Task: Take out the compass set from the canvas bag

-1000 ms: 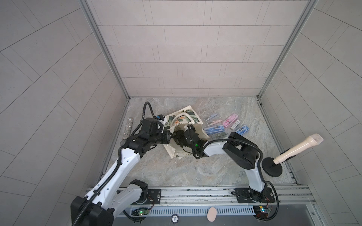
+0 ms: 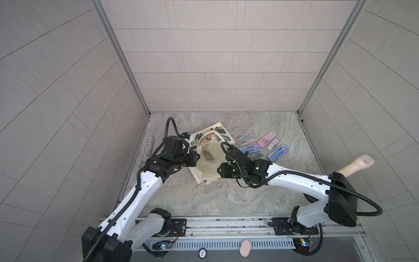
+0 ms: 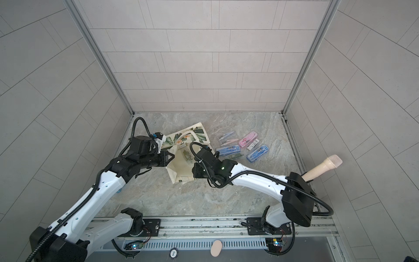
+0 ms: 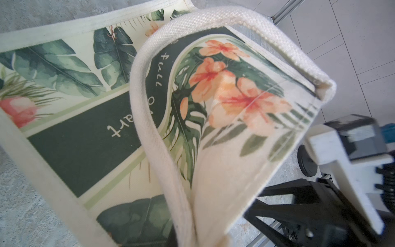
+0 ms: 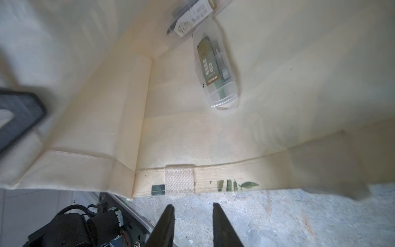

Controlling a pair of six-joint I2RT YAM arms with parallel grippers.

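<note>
The cream canvas bag lies open; its floral print and handle fill the left wrist view. My left gripper is shut on the bag's edge at its left. My right gripper is over the bag's near rim; its fingertips show a little apart, and what they hold, if anything, is hard to tell. In the right wrist view, inside the bag, lie a clear case with green contents and, farther in, a second clear case with a white label.
Blue cases, a pink case and several small packs lie at the back right of the table. The front of the table is clear except for a pale-handled stand with a black base at the right. Tiled walls enclose three sides.
My right gripper has drawn back from deep inside the bag, toward the right and front, to its near rim. The left arm has not moved visibly.
</note>
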